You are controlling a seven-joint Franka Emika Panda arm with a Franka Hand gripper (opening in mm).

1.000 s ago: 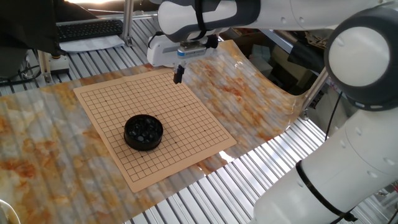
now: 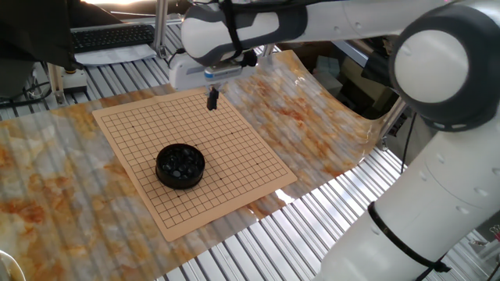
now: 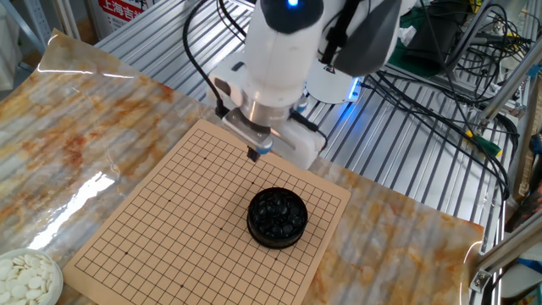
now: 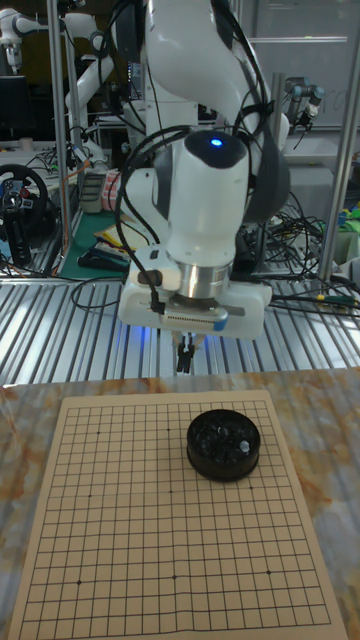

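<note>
A round black bowl (image 2: 180,166) filled with black go stones stands on the tan go board (image 2: 129,148). In exterior view 3 the bowl (image 4: 224,445) is on the board's far right part. My gripper (image 2: 212,99) hangs in the air above the board's far side, apart from the bowl. From exterior view 2 the gripper (image 3: 253,155) shows up and to the left of the bowl (image 3: 277,218). Its dark fingers (image 4: 185,354) are close together; whether they touch, or hold a small stone, is too small to tell.
A bowl of white stones (image 3: 30,278) sits beside the board, at the lower left of exterior view 2. No loose stones show on the board grid. The marbled mat (image 2: 70,195) is otherwise clear around it. A keyboard (image 2: 113,37) lies farther back.
Over the last second the gripper has shifted left and slightly down in exterior view 1. The bowl and board have stayed put.
</note>
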